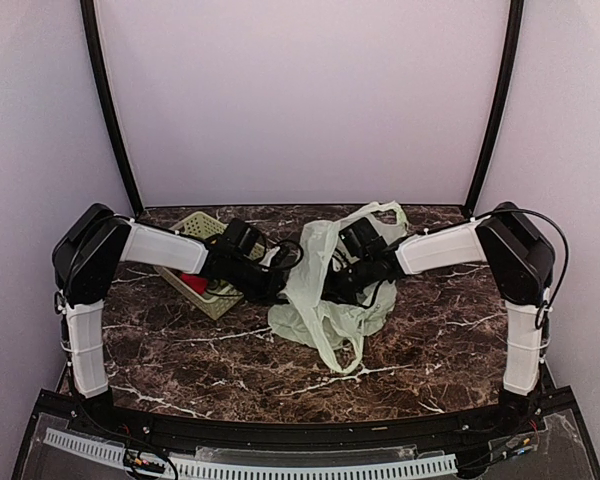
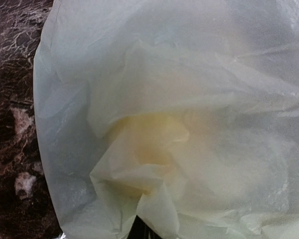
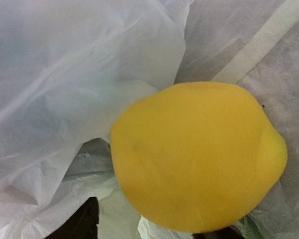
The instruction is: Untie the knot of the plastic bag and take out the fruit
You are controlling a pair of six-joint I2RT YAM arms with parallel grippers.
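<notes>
The white plastic bag (image 1: 320,320) lies at the table's middle, loosely spread with its handles out. My left gripper (image 1: 275,290) is at the bag's left side, shut; in the left wrist view only a dark tip shows under crumpled film, with something yellowish showing faintly through the plastic (image 2: 154,134). My right gripper (image 1: 340,285) reaches into the bag. In the right wrist view it is part open around a large yellow fruit (image 3: 197,154), which lies inside the bag between and just beyond the dark fingertips.
A light basket (image 1: 210,300) with red and yellow items stands at the back left, under my left arm. The dark marble table (image 1: 190,370) is clear at the front and at the right.
</notes>
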